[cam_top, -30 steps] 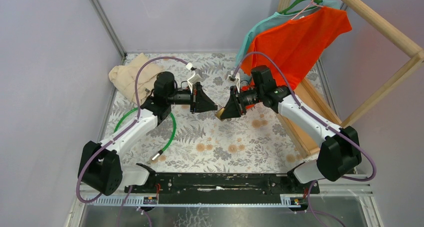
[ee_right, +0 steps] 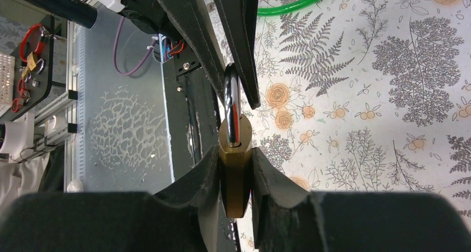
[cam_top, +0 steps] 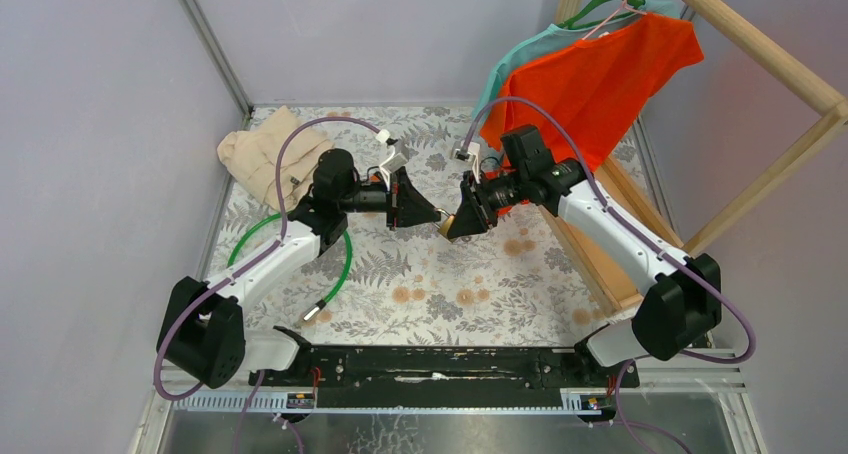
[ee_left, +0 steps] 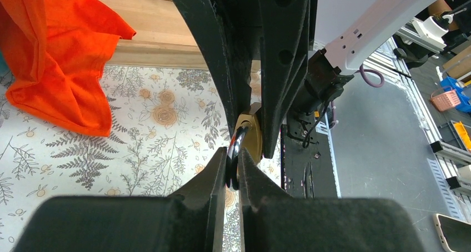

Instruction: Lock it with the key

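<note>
A brass padlock (ee_right: pixel 235 174) with a steel shackle (ee_right: pixel 233 105) is held in the air between my two grippers, near the middle of the top view. My right gripper is shut on the brass body. My left gripper is shut on the shackle, seen upright at its fingertips in the left wrist view, with the body behind it. No key can be made out in the grippers.
A wooden rack (cam_top: pixel 590 264) with an orange shirt (cam_top: pixel 600 84) and a teal shirt stands at the right. A beige cloth (cam_top: pixel 260 154) and a green hose (cam_top: pixel 343 274) lie at the left. The front middle of the table is clear.
Both grippers and the padlock have shifted very slightly to the right in the top view; both grips look unchanged.
</note>
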